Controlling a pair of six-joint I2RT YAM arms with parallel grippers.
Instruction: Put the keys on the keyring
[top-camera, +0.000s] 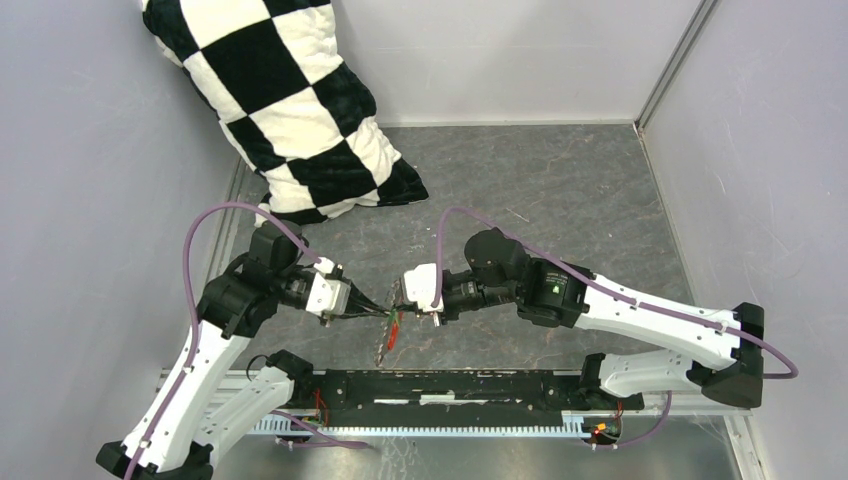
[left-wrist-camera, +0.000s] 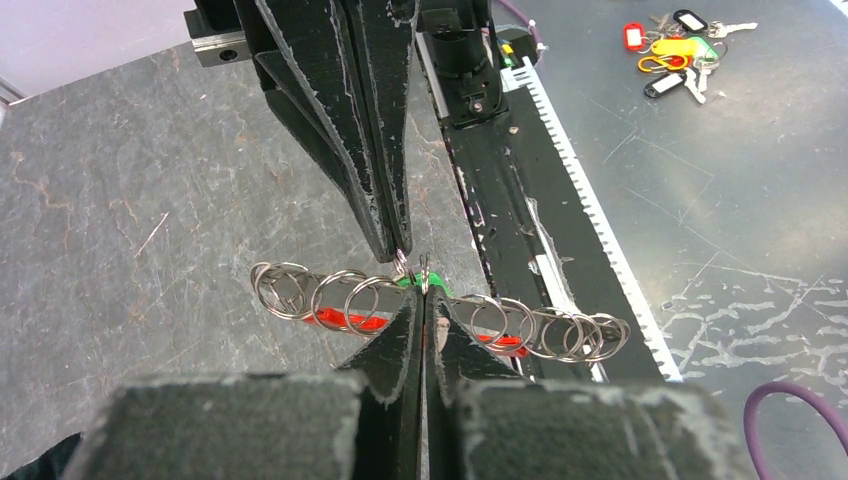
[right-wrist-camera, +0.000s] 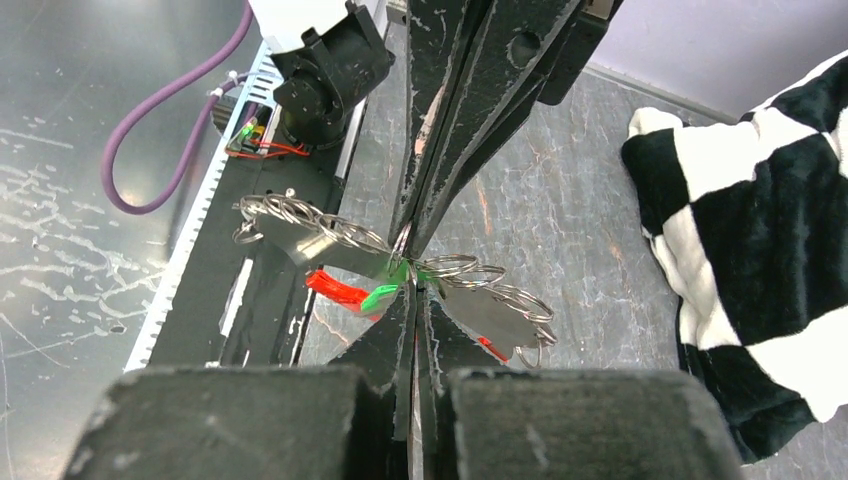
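In the left wrist view, a row of silver rings (left-wrist-camera: 370, 292) stretches across both sides of the fingertips, with red pieces (left-wrist-camera: 352, 320) and a green piece (left-wrist-camera: 440, 282) among them. My left gripper is shut, a thin silver loop standing up from its tips. Facing it, my right gripper is also shut with a slim wire loop at its tips. The two sets of tips are nearly touching. A grey metal plate (right-wrist-camera: 320, 247) hangs beside the rings in the right wrist view. Whether both loops belong to one ring is unclear.
Keys with coloured tags (left-wrist-camera: 685, 52) lie on the floor past the black rail (left-wrist-camera: 520, 200). A checkered cushion (top-camera: 290, 110) leans at the back left. Grey floor (top-camera: 560, 190) is bare at the back right.
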